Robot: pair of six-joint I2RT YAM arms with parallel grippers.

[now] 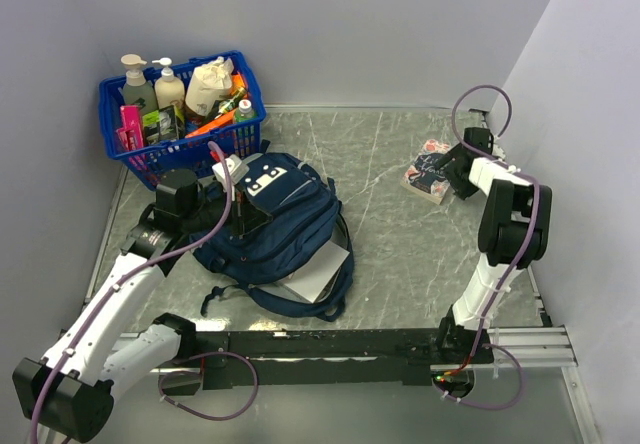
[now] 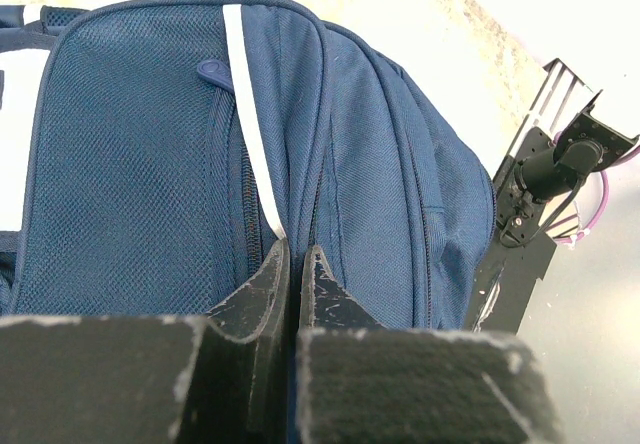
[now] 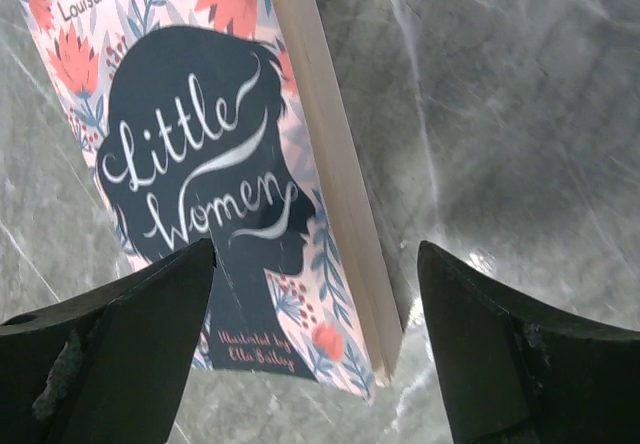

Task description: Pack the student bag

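Note:
A navy backpack (image 1: 280,224) lies open-mouthed toward the front, a white item (image 1: 318,267) showing inside. My left gripper is shut on its fabric (image 2: 380,184). A floral paperback, Little Women (image 3: 200,164), lies flat on the grey marbled table at the right back. My right gripper is over the book's right edge and page side, its fingers apart with nothing held between them.
A blue basket (image 1: 180,144) full of bottles and packages stands at the back left. Bare table (image 1: 390,254) lies between backpack and book. Walls rise close behind and at the right.

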